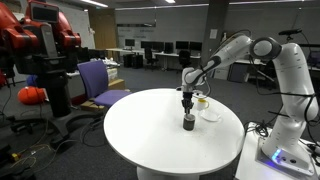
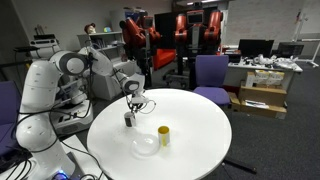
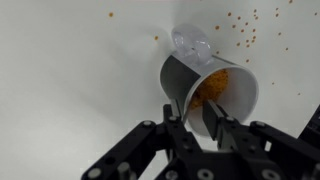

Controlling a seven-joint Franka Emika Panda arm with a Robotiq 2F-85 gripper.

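A dark cup with a pale inside [image 3: 238, 92] fills the middle of the wrist view, and orange bits [image 3: 210, 88] lie in it. Its mouth faces the camera. My gripper is at the near side of the rim, its fingers a little apart. One finger appears outside the wall and the other over the mouth; whether they touch the cup is unclear. From outside, the cup [image 1: 189, 122] stands upright on the white table [image 1: 150, 140], with my gripper [image 1: 187, 101] right above it. The second exterior view also shows the cup [image 2: 129, 119] under the gripper [image 2: 132, 107].
A white plate [image 2: 145, 144] and a yellow cup [image 2: 164, 134] stand nearby on the table. The dark cup's pale handle shows at its side. Orange crumbs [image 3: 250, 42] are scattered on the tabletop. Much of the table [image 2: 195, 120] is bare.
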